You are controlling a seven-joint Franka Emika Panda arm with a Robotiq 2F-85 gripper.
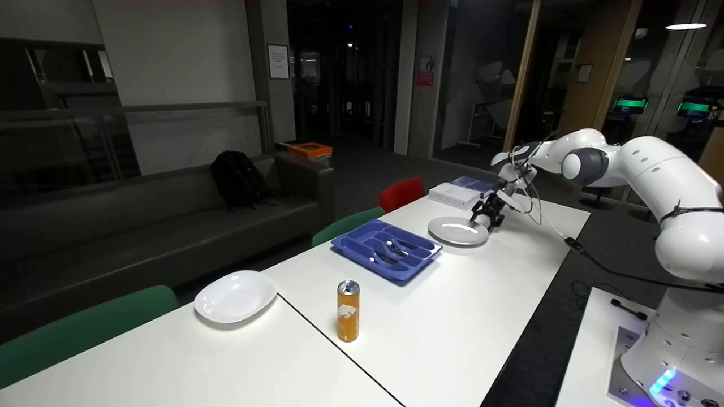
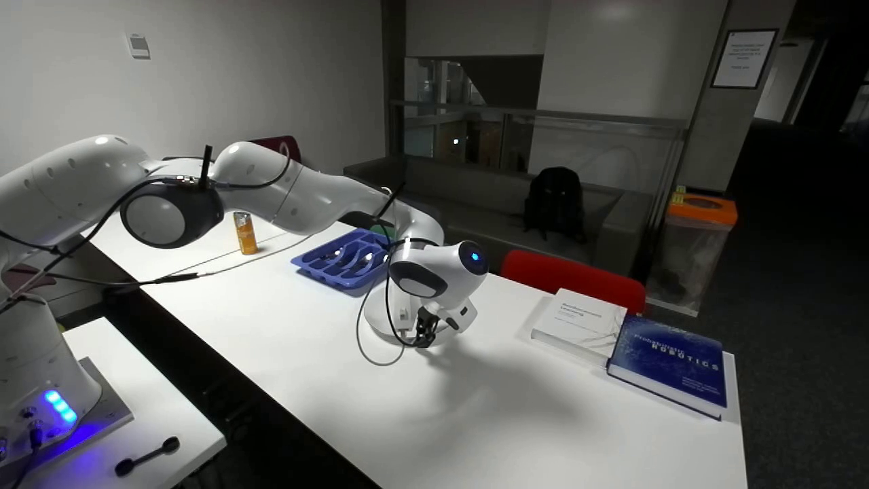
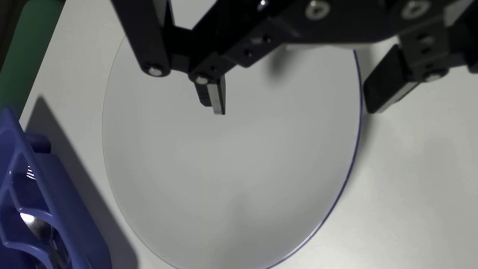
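A large pale plate (image 3: 233, 170) with a thin blue edge fills the middle of the wrist view. My gripper is open over its rim. One fingertip (image 3: 217, 96) is above the plate's inner face, the other (image 3: 385, 87) just outside the edge, and the rim passes between them. Whether either finger touches the plate cannot be told. Exterior view 1 has the gripper (image 1: 487, 214) at the far right side of the plate (image 1: 456, 233). From exterior view 2, the arm's wrist hides most of the plate (image 2: 379, 314).
Near the plate lies a blue cutlery tray (image 1: 400, 272) holding several utensils. An orange can (image 1: 348, 319) and a white dish (image 1: 234, 298) stand farther off. Two books, one white (image 2: 576, 319) and one blue (image 2: 668, 358), lie at the table's end. The table's front side is bare.
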